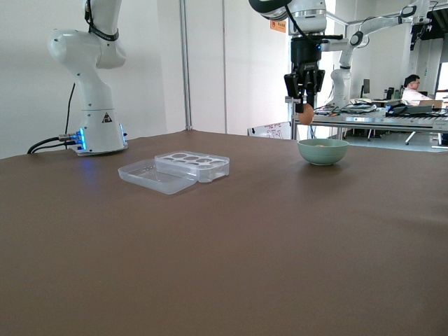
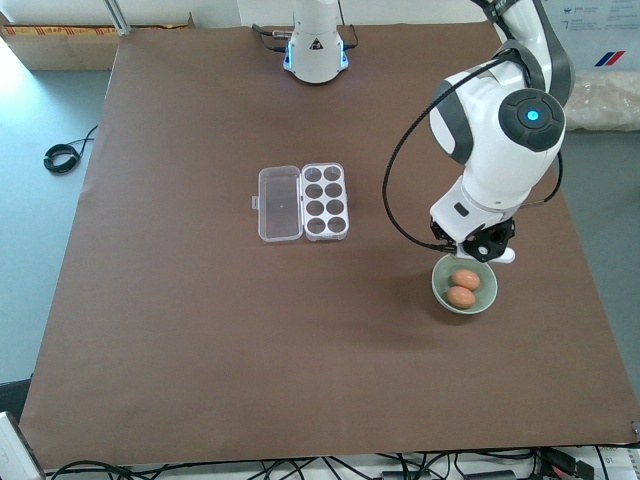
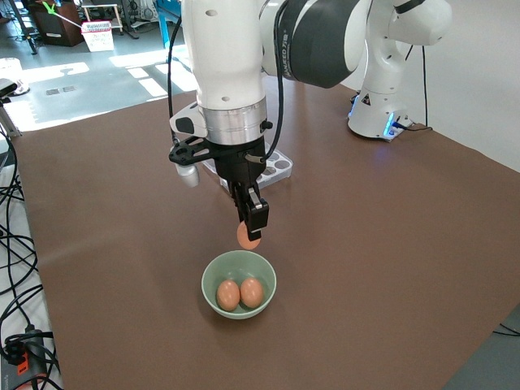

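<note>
My gripper (image 3: 253,231) is shut on an egg (image 3: 247,241), held just above a pale green bowl (image 3: 239,266); in the top view the egg (image 1: 306,117) hangs below the black fingers, over the bowl (image 1: 322,155). Two more brown eggs lie in the bowl (image 2: 460,297), seen in the left and right views. A clear plastic egg box (image 2: 324,201) with its lid (image 2: 279,203) open lies left of the bowl, its round compartments looking empty. In the left view the held egg is hidden behind the arm.
My white arm's base (image 2: 315,45) stands at the table's back. The brown table (image 2: 200,330) is clear in front of and around the box and bowl. Cables run along the near edge beyond the table in the left view.
</note>
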